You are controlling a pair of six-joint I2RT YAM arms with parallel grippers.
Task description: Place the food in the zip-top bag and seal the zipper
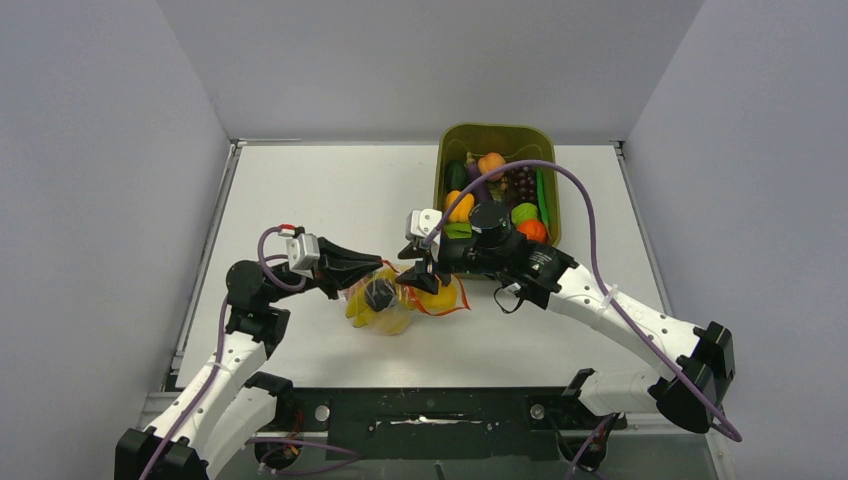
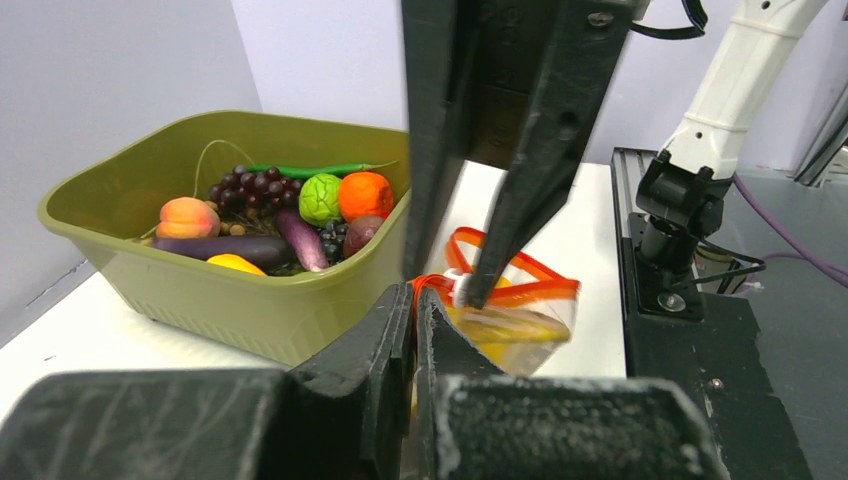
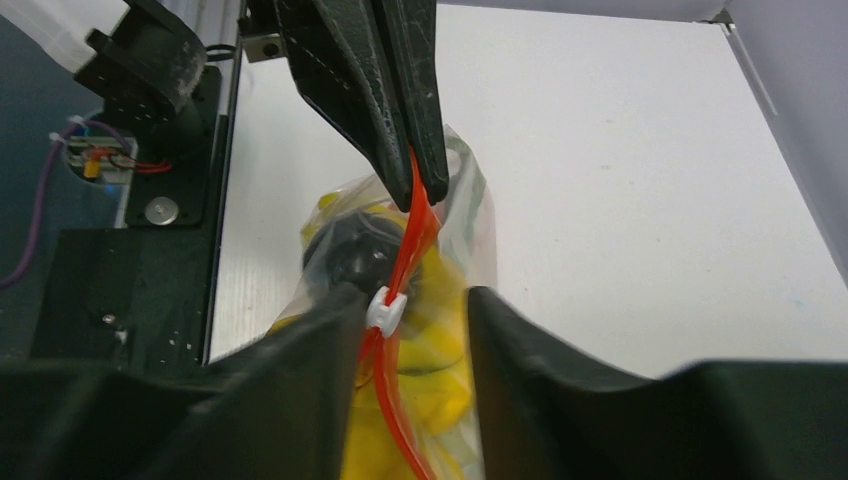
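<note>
My left gripper (image 1: 381,262) is shut on one end of the bag's orange zipper strip (image 2: 432,284). Below it hangs the clear zip top bag (image 1: 395,328), with yellow food (image 3: 438,395) and a dark round item (image 3: 352,250) inside. The white slider (image 3: 386,312) sits on the strip a short way from the left fingertips. My right gripper is part open, its blurred fingers on either side of the strip near the slider. Whether they touch it cannot be told. From the slider, the strip runs on as two orange lines that stand apart at the far end.
An olive bin (image 1: 448,150) with several fruits and vegetables stands behind the right arm. White table surface (image 1: 310,190) lies clear at the back left and front right. A dark rail (image 1: 345,420) bounds the front edge.
</note>
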